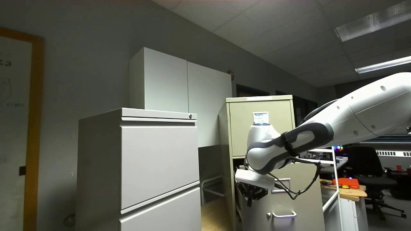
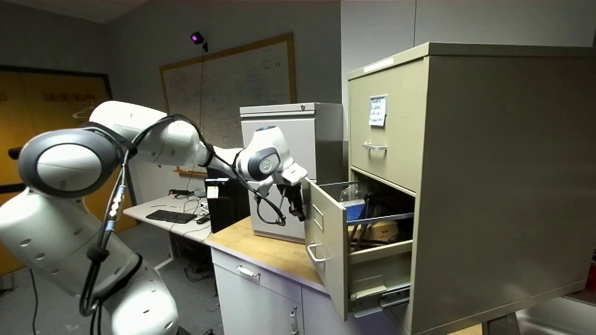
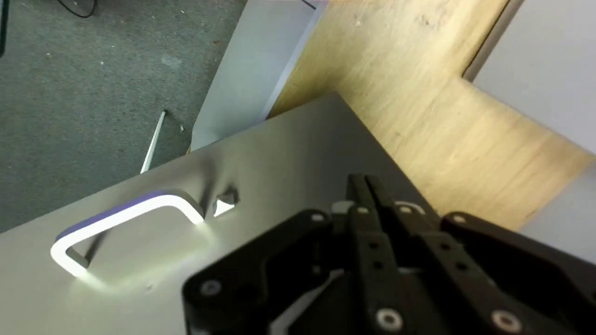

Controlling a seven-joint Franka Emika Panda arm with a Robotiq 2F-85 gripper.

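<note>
The lower drawer of the beige filing cabinet stands pulled out, its front carrying a silver bar handle and a small metal latch. My gripper hangs just outside the drawer front, near its upper left edge. In the wrist view its black fingers lie together over the drawer front, away from the handle, and nothing shows between them. Whether the fingertips touch the metal cannot be told. In exterior view 1, the gripper is in front of the drawer, up and left of the handle.
Inside the drawer are a blue item, a cardboard box and dark things. A grey cabinet stands behind my gripper on the wooden countertop. The closed upper drawer sits above the open one.
</note>
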